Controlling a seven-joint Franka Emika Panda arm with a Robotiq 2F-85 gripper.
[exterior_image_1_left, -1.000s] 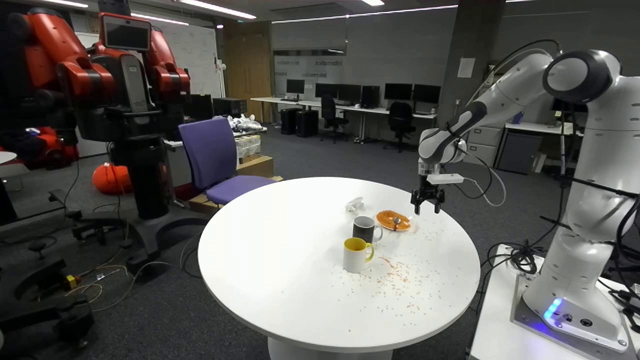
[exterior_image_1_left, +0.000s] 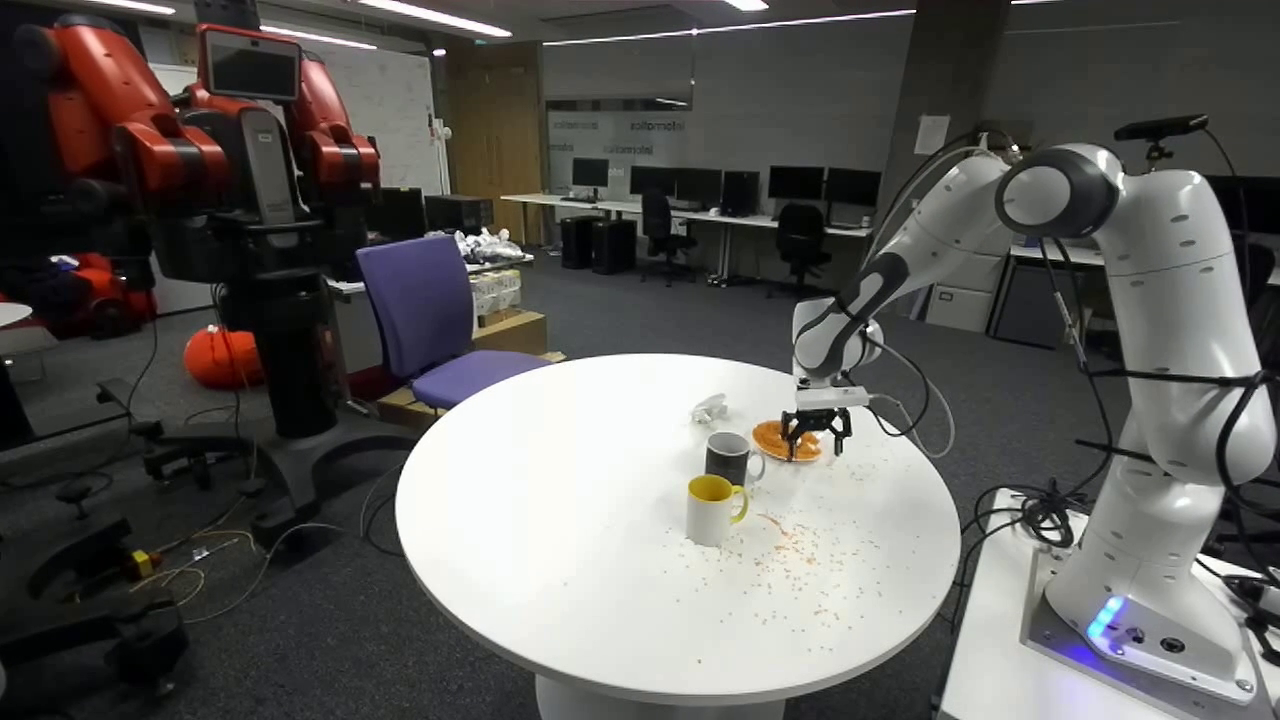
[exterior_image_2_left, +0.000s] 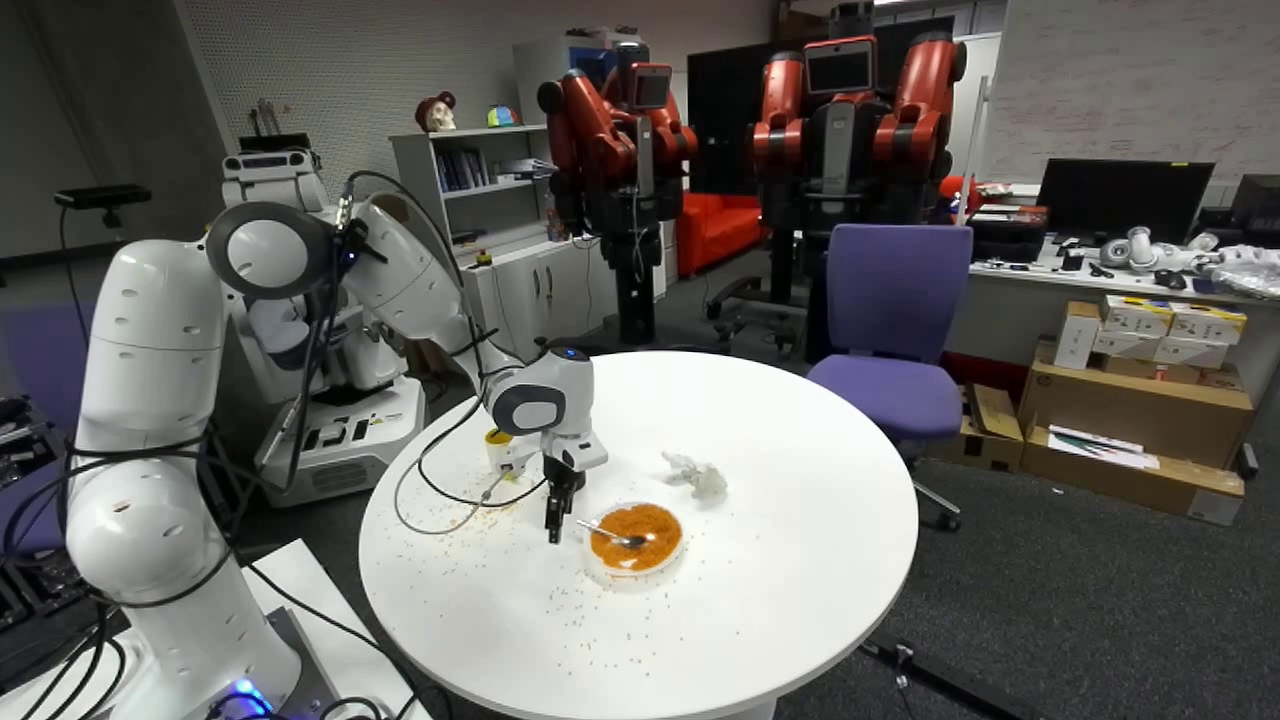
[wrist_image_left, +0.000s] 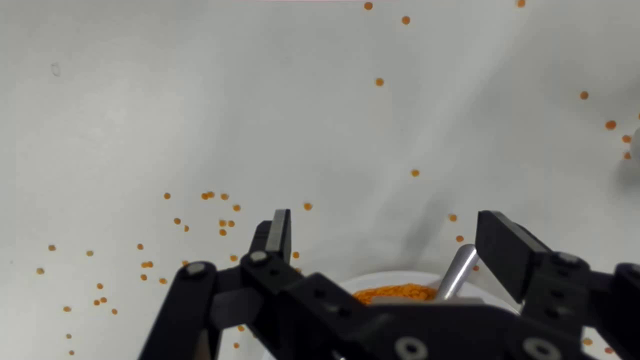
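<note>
A shallow white plate (exterior_image_2_left: 620, 569) full of orange grains (exterior_image_2_left: 655, 524) stands on the round table. A metal spoon (exterior_image_2_left: 626, 540) rests in it, its handle (wrist_image_left: 458, 270) sticking out over the rim. My gripper is open just above the plate's edge, its two black fingers wide apart. In the wrist view the handle's end shows between them, close to the right finger (wrist_image_left: 507, 255); whether they touch I cannot tell. Most of the plate is hidden there behind the gripper body. From the first exterior side, the gripper (exterior_image_1_left: 816, 446) covers part of the plate.
A dark grey mug (exterior_image_1_left: 726, 457) and a white mug with yellow inside (exterior_image_1_left: 708, 514) stand near the plate. Crumpled clear plastic (exterior_image_2_left: 696, 475) lies on its other side. Loose grains are scattered on the table (exterior_image_1_left: 540, 480), which is otherwise widely clear.
My gripper has come down and moved left in the first exterior view, from beside the plate to right at it. The plate and mugs stand where they were.
</note>
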